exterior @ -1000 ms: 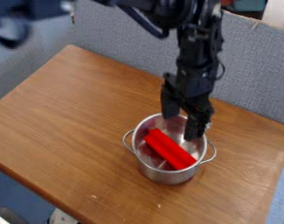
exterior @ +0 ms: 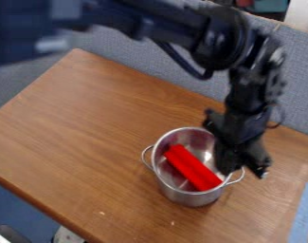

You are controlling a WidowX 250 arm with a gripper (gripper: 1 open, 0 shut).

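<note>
A steel pot (exterior: 182,192) with two wire handles sits on the wooden table. A red cylindrical object (exterior: 190,165) lies diagonally inside it. My black gripper (exterior: 247,155) is over the pot's right side and hides part of the rim. Its fingertips are dark and blurred, so I cannot tell from the view what, if anything, is between them.
Bare wood (exterior: 74,123) fills the left of the table. A grey padded wall (exterior: 118,47) runs along the back. A light blue strip (exterior: 301,214) lies at the lower right.
The arm has shifted right, with the gripper now at the pot's right side. The red object still lies in the pot.
</note>
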